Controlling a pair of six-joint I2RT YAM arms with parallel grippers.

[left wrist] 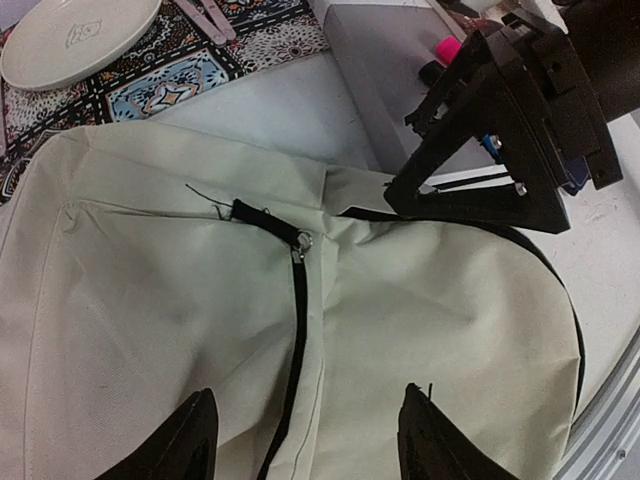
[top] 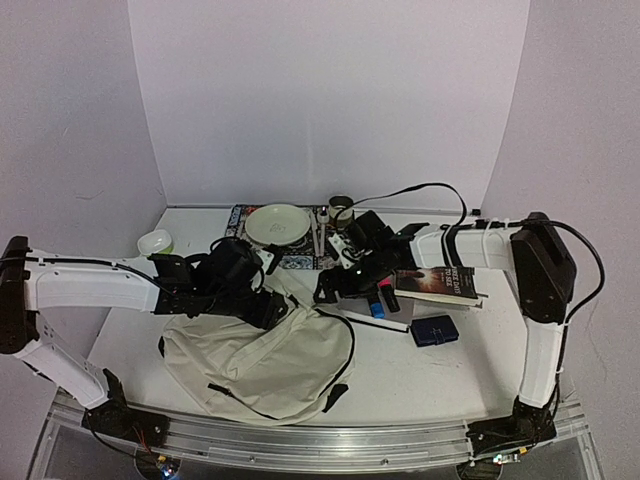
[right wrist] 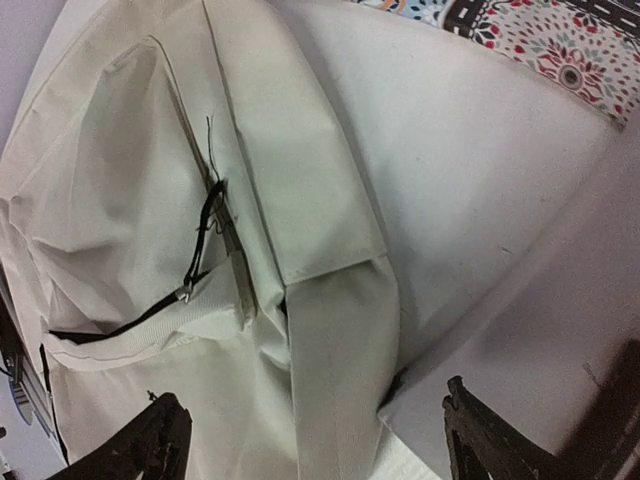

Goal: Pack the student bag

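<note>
The cream bag (top: 265, 375) lies flat and creased at the front left of the table. Its black zipper (left wrist: 299, 330) runs across the fabric in the left wrist view. Above the bag's upper part is my left gripper (top: 276, 287), its fingers wide apart with fabric and the black zipper in sight between them. My right gripper (top: 332, 268) stands open too, close to the bag's upper right edge. In the right wrist view, the bag's folded edge (right wrist: 340, 340) shows between its fingers, not gripped. Beside the bag lies a grey folder-like item (top: 397, 318), with a blue object (top: 376, 308) on it.
Right of the folder are a book (top: 437, 282) and a dark wallet (top: 435, 331). Behind the arms, a plate (top: 277, 225) sits on a patterned mat, near a cup (top: 341, 208). A small bowl (top: 155, 242) stands at left. The front right table is clear.
</note>
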